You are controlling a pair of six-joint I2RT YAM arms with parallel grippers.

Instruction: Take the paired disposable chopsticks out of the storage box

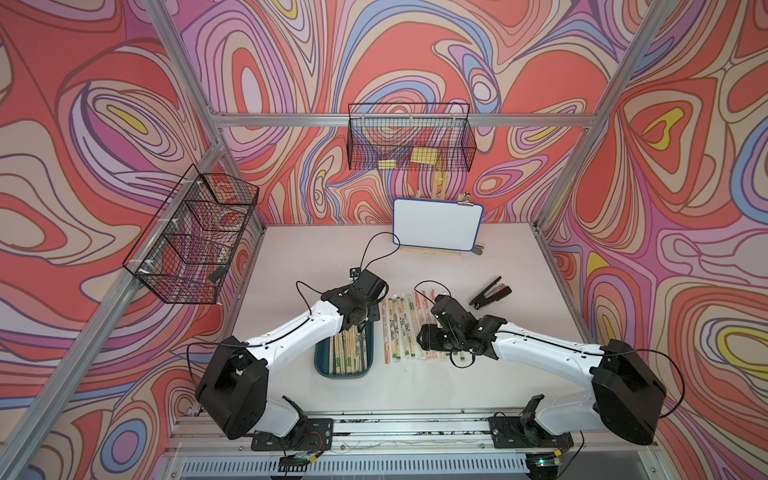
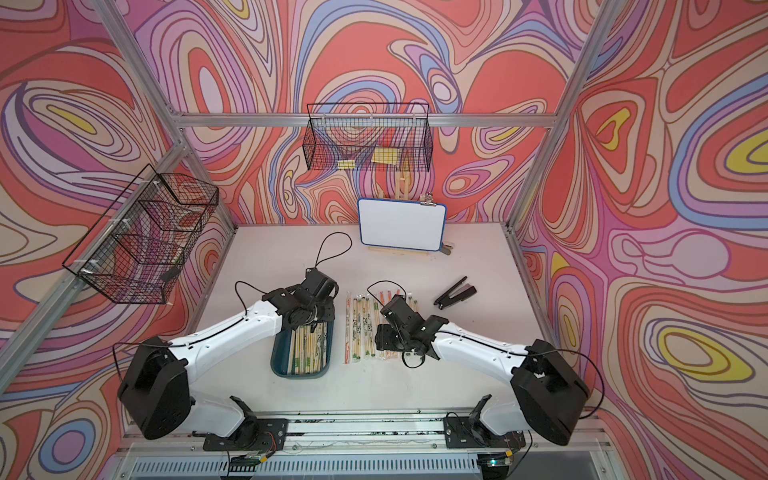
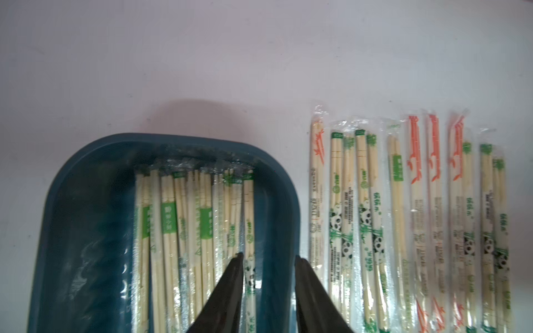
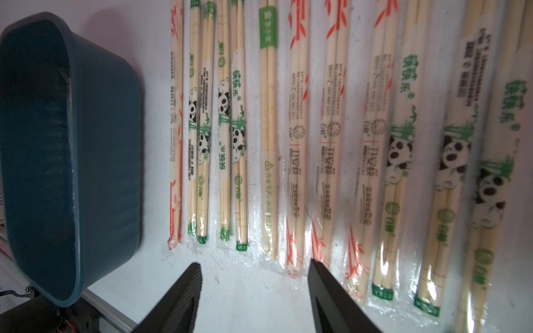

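Note:
A dark blue storage box [image 3: 277, 172] stands left of the middle of the table. Several wrapped chopstick pairs [image 3: 169, 222] lie side by side in it, leaving its left part bare. To its right, a row of wrapped pairs [image 4: 269, 83] lies flat on the table, some with panda prints, some with red marks. My left gripper is over the box's right side, fingers part open with nothing held. Beyond its fingers show a panda pair [image 3: 249, 222] and the box's right wall. My right gripper hovers over the row's near ends, open and empty.
A black stapler [image 1: 491, 293] lies at the right, behind my right arm. At the back stands a whiteboard [image 1: 437, 225]. Wire baskets [image 1: 412, 140] hang on the frame. The table's front strip and back left are clear.

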